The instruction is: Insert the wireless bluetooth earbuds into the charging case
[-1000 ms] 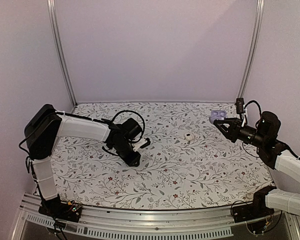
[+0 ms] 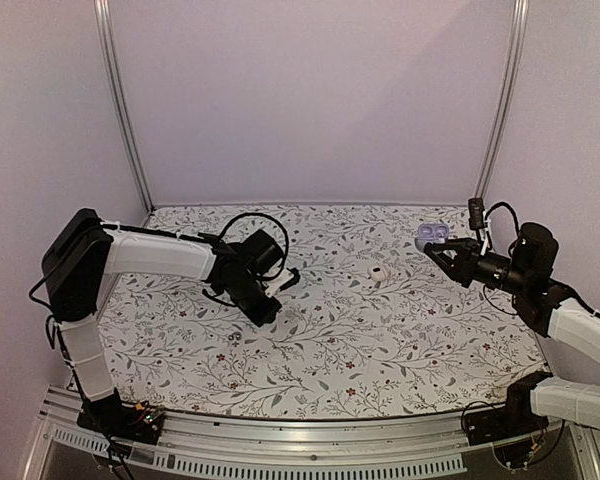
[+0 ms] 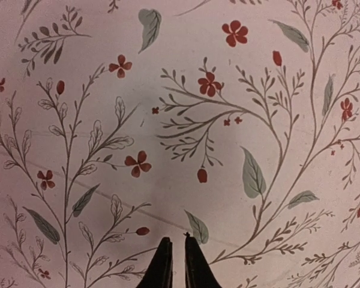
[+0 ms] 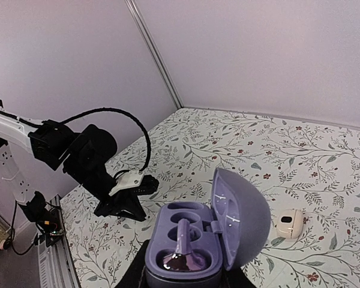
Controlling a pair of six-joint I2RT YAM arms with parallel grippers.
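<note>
A lilac charging case (image 4: 183, 225) stands with its lid (image 4: 241, 219) raised, and my right gripper (image 2: 435, 250) is shut on its lower part. One glossy lilac earbud (image 4: 183, 261) sits in the case's near slot, stem toward the middle; the farther hollow looks empty. Over the table at left, my left gripper points down, its two dark fingers (image 3: 162, 261) close together with a narrow gap. No object shows in that gap. Below the left gripper, a small object (image 2: 235, 338) shows on the table, too tiny to identify.
A small white box-like object (image 4: 289, 224) with a dark spot lies mid-table, between the arms. The floral cloth (image 2: 310, 370) is otherwise clear. Pale walls (image 2: 300, 110) close off the back and sides.
My left arm has shifted slightly to the left, and a small object now shows on the cloth below its gripper. The right arm and case have moved slightly leftward.
</note>
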